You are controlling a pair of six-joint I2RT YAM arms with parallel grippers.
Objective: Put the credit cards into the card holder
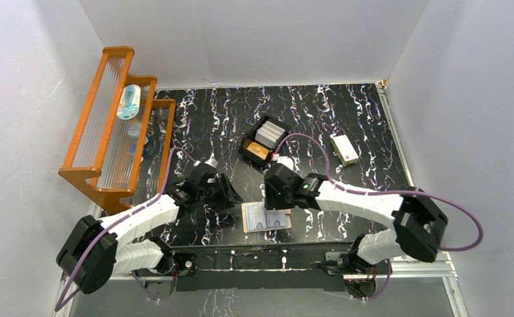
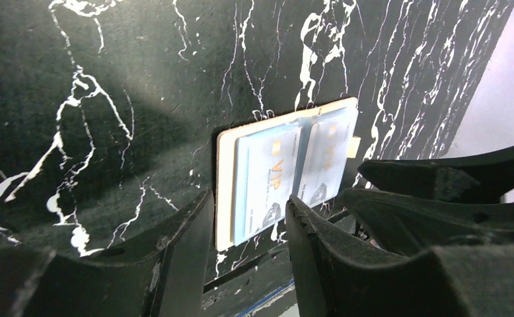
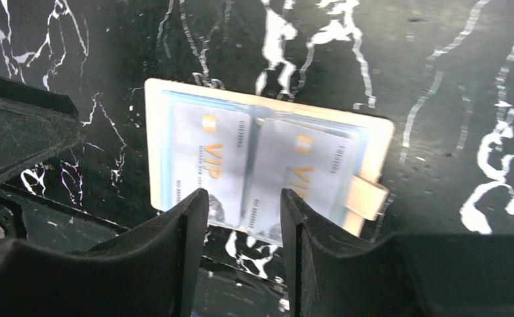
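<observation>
A cream card holder (image 3: pixel 367 195) lies at the table's front with two stacks of pale blue VIP cards (image 2: pixel 267 178) in it, side by side. My left gripper is open, left of the holder and above it, nothing between its fingers. My right gripper hangs over the cards (image 3: pixel 297 172) with its fingers apart and nothing visible held. In the top view it covers part of the holder.
A black box (image 1: pixel 263 140) with cards stands at the back centre, a white box (image 1: pixel 344 149) to its right. A wooden rack (image 1: pixel 96 119) fills the left side. The table between is mostly clear.
</observation>
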